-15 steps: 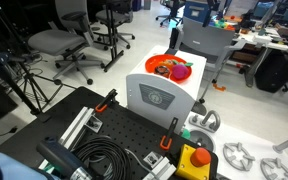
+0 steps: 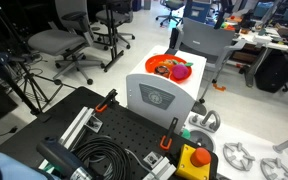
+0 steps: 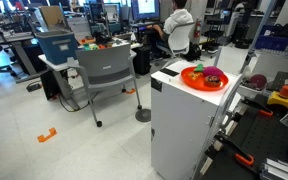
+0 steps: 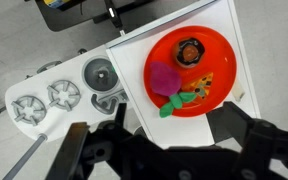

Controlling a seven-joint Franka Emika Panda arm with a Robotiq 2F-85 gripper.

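A red plate (image 4: 221,62) rests on a white surface in the wrist view. On it are a purple piece (image 4: 165,79), a round brown piece (image 4: 189,52), a pizza-like wedge (image 4: 199,87) and a green piece (image 4: 177,103), which reaches over the rim. My gripper stands open, its dark fingers wide apart at the bottom of that view with nothing held between them. Exterior view 2 has the plate (image 3: 191,83) on top of a tall white cabinet (image 3: 179,125). I cannot make out the gripper in either exterior view.
Beside the plate's surface is a toy stove with a sink (image 4: 100,72) and burners. Near the black table stand a yellow block with an orange top (image 2: 197,160) and a coil of dark cable (image 2: 102,158). Grey chairs (image 3: 107,77) occupy the floor behind.
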